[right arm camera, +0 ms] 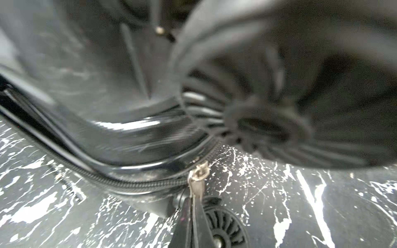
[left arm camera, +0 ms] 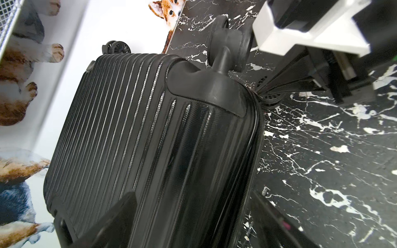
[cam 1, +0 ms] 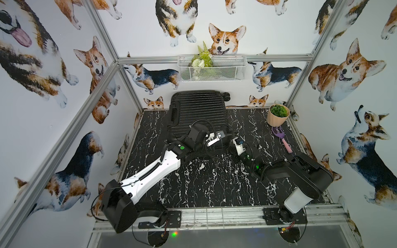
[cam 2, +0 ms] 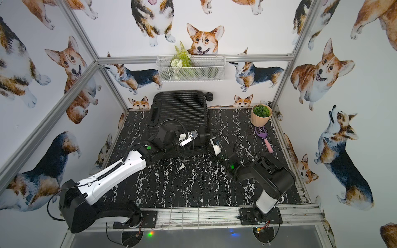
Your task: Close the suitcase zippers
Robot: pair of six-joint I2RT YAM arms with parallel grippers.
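The black ribbed suitcase (cam 1: 196,107) lies at the back of the marble-patterned mat. My left gripper hangs over its zipper side, part open with blurred fingers apart, the suitcase's shell and edge between and below them. At the near right corner, beside the caster wheels (right arm camera: 256,128), my right gripper is shut, its tips against a metal zipper pull (right arm camera: 199,173); whether the pull is gripped I cannot tell. The zipper track (right arm camera: 107,179) runs along the suitcase's rim.
A potted plant (cam 1: 278,117) and a purple hand fork with pink handle (cam 1: 285,142) lie to the right. A wire basket with greenery (cam 1: 227,72) hangs on the back wall. The front of the mat is clear.
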